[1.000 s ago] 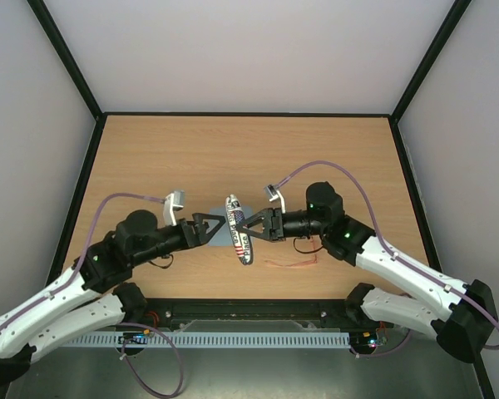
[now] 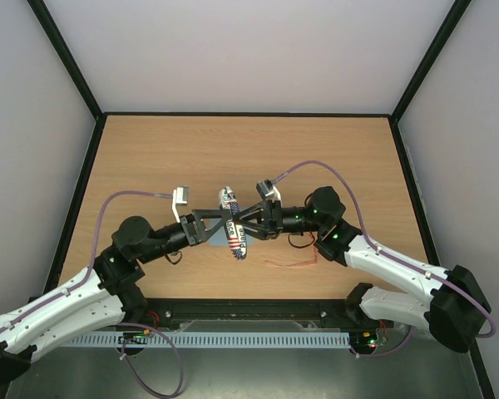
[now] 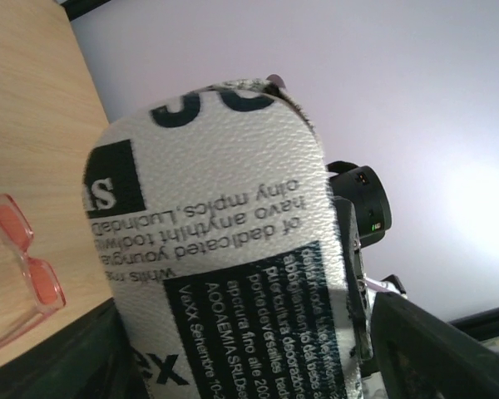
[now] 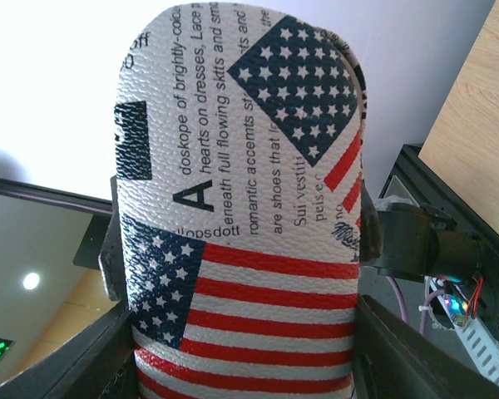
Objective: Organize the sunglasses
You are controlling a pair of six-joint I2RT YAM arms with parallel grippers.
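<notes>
A printed sunglasses case [image 2: 231, 216], with flag and newsprint pattern, is held upright in the air at the centre. My right gripper [image 2: 239, 219] is shut on it from the right. My left gripper [image 2: 220, 218] is at its left side, part open around its end in the left wrist view, where the case [image 3: 216, 233] fills the middle; whether it touches is unclear. In the right wrist view the case [image 4: 241, 208] hides most of the left gripper. Pink-framed sunglasses [image 3: 41, 278] lie on the table, just in front of the right arm in the top view.
A grey-blue square [image 2: 218, 238] lies on the wooden table [image 2: 166, 141] beneath the case. The back and sides of the table are clear. Walls and dark frame edges enclose the workspace.
My left gripper has moved up to the case from the left. The case and my right gripper have shifted slightly left and toward the back.
</notes>
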